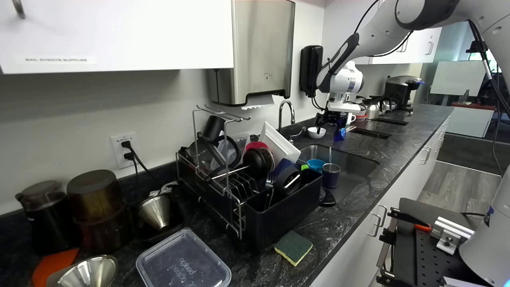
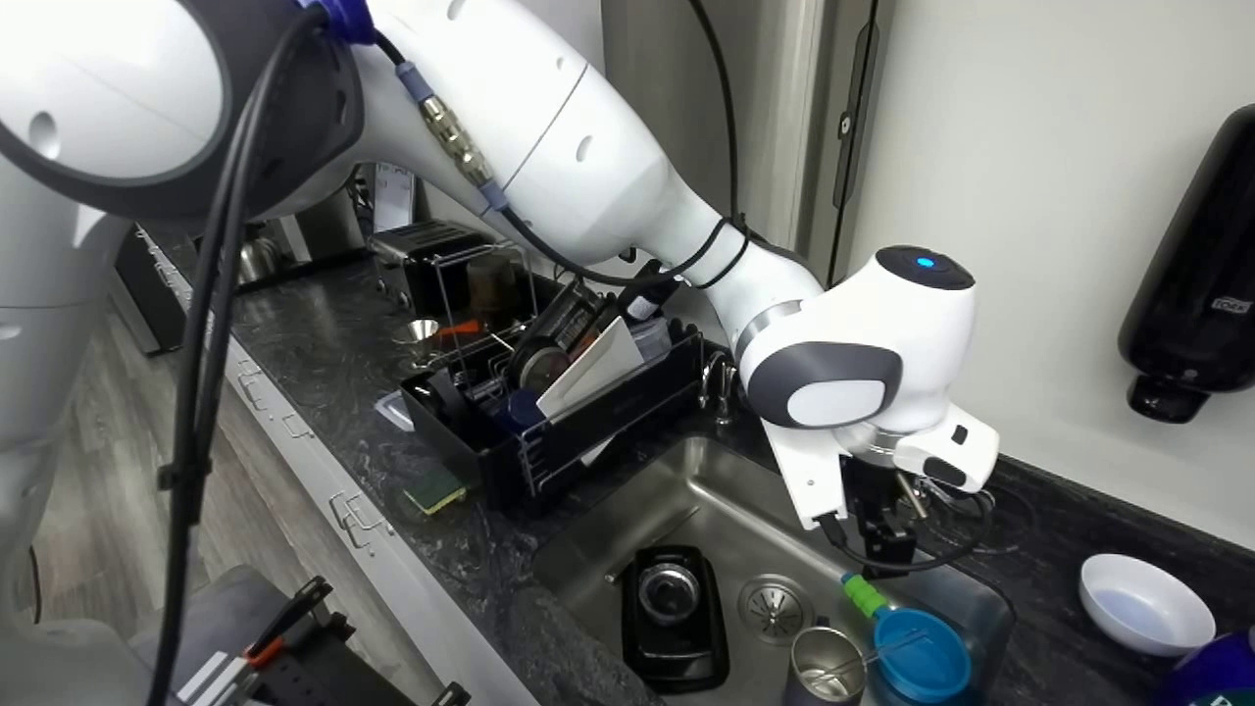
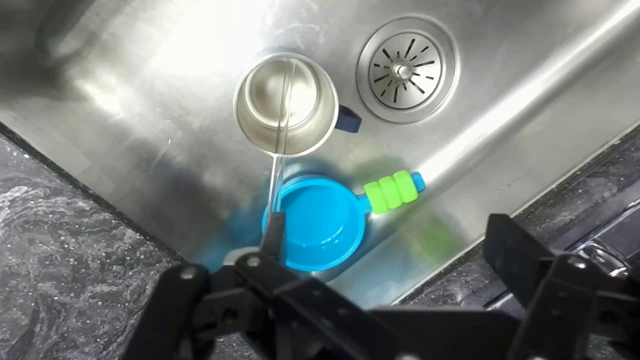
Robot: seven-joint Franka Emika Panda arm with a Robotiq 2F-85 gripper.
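Note:
My open gripper is above the sink corner, its two fingers wide apart with nothing between them. Below, in the wrist view, a round blue cup (image 3: 327,225) with a green grip (image 3: 391,192) sits in the sink; the left finger (image 3: 274,235) overlaps its edge in this view. A metal mug (image 3: 258,111) with a dark blue handle stands beside it, a clear thin rod leaning across its rim. In exterior view 2 the gripper (image 2: 884,543) hangs over the far part of the basin, near the wall side, its fingertips partly hidden.
A white bowl (image 2: 1147,602) stands on the counter beyond the sink. Inside the basin lies a black tray (image 2: 677,653), near the drain (image 2: 777,606). The full dish rack (image 1: 282,217) borders the sink, with the faucet (image 1: 287,114) at the wall. A sponge (image 1: 293,248) lies in front of the rack.

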